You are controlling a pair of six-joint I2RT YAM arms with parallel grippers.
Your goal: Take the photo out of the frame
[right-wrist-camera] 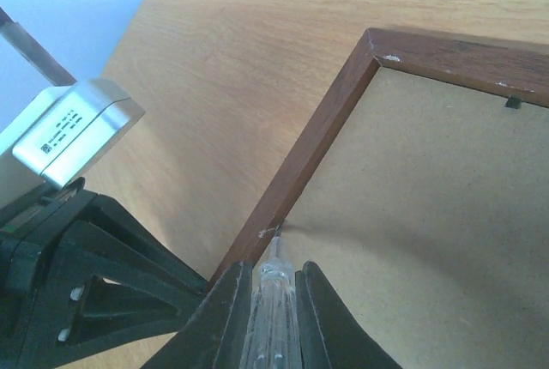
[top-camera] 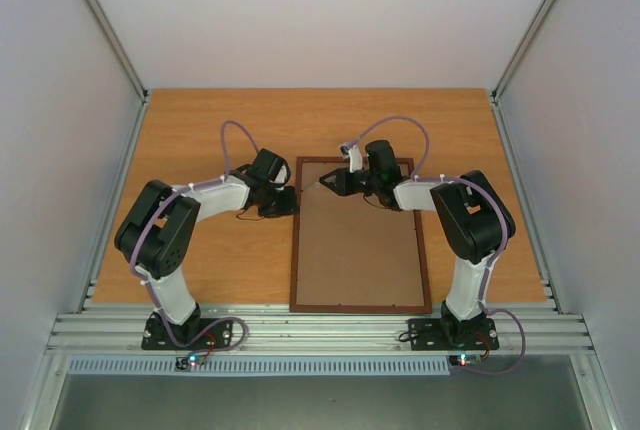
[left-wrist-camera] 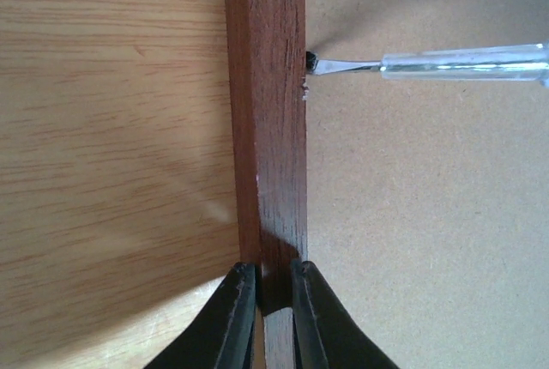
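The dark wooden frame (top-camera: pixel 422 270) lies face down, its brown backing board (top-camera: pixel 356 260) showing. My left gripper is shut on the frame's left side bar. My right gripper is shut on a clear-handled flat screwdriver (left-wrist-camera: pixel 463 62), whose tip rests at the inner edge of that bar, by a small dark tab on the backing, above my left gripper in the left wrist view. Another dark tab (right-wrist-camera: pixel 513 103) sits on the adjoining bar in the right wrist view.
Bare wooden tabletop (top-camera: pixel 200 120) surrounds the frame on the left and behind it. Pale walls enclose the table at the back and sides.
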